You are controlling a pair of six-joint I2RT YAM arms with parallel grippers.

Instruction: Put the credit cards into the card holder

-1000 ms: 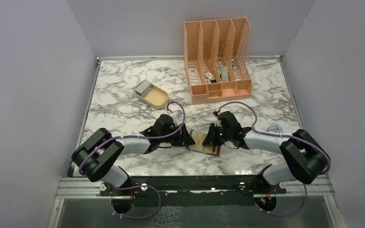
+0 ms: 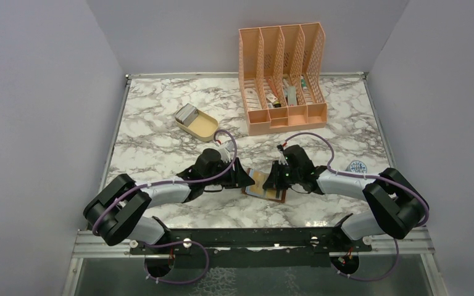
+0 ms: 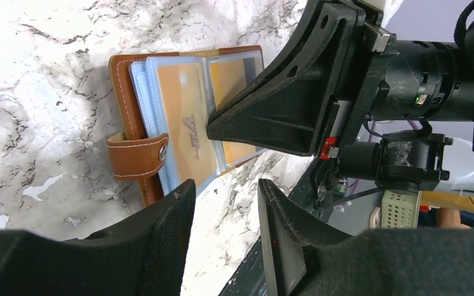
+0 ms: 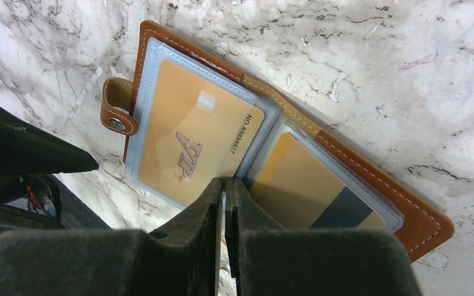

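Observation:
An open brown leather card holder (image 3: 126, 98) lies on the marble table with clear sleeves. A gold card (image 4: 191, 129) is in its left sleeve, another with a dark stripe (image 4: 302, 179) in the right. My right gripper is shut at the sleeves' middle edge, apparently on a clear sleeve's edge; exactly what is between its fingertips is hard to see. My left gripper is open, just beside the holder's strap end, with nothing between its fingers.
Behind are a beige tray (image 2: 200, 126) with grey items and a pink organiser (image 2: 284, 117) holding several small objects. A round blue-white item (image 2: 358, 166) is at the right. Table space is clear at left.
My left gripper and arm have drawn back slightly to the left from the holder. The right gripper and the holder look unchanged.

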